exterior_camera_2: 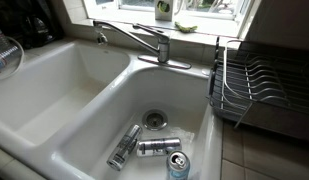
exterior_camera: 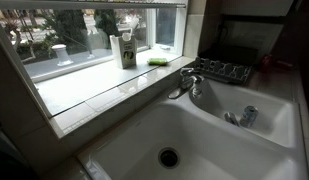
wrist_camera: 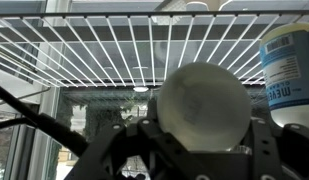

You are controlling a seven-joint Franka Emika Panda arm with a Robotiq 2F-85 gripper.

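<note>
In the wrist view my gripper is shut on a pale, round object [wrist_camera: 204,100], whose smooth end faces the camera and hides much of the fingertips. What that object is, I cannot tell. A white wire shelf [wrist_camera: 124,50] spans the view beyond it, and a blue-and-white labelled container [wrist_camera: 289,75] is at the right. Neither exterior view clearly shows the gripper.
Several cans lie or stand in one sink basin, among them a lying can [exterior_camera_2: 159,147] and an upright can [exterior_camera_2: 178,165]. A faucet [exterior_camera_2: 154,42] rises behind. A dish rack [exterior_camera_2: 264,85] stands beside the sink. A carton [exterior_camera: 124,50] and a green item [exterior_camera: 158,61] occupy the windowsill.
</note>
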